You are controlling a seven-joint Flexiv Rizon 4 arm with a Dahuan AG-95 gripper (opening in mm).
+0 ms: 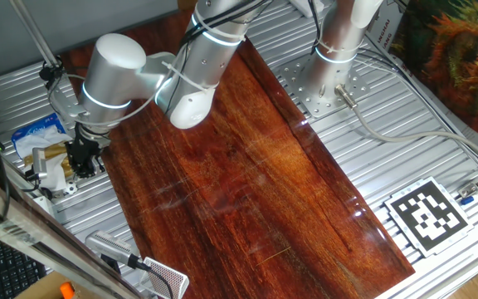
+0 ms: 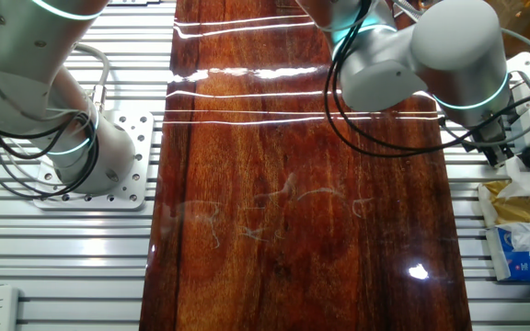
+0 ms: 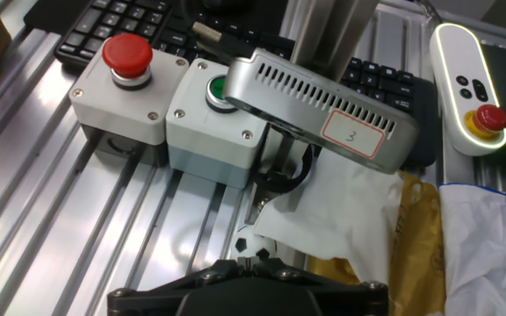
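My gripper is shut in the wrist view, its black fingertips meeting at the bottom middle. Just beyond the tips shows a small white, rounded thing with black patches (image 3: pixel 255 244); whether they touch it cannot be told. In exterior view 1 the gripper (image 1: pixel 85 162) hangs off the left side of the dark wooden board (image 1: pixel 247 183), beside the tissue packs. Ahead of it in the wrist view stand a grey box with a red button (image 3: pixel 127 56) and another with a green button (image 3: pixel 218 92).
A silver camera (image 3: pixel 319 110) on a post stands close in front of the fingers. White tissue (image 3: pixel 341 211) from a gold pack (image 3: pixel 418 241) lies to the right, near a blue-and-white pack (image 3: pixel 481 241). A keyboard (image 3: pixel 104 26) lies behind. The wooden board is bare.
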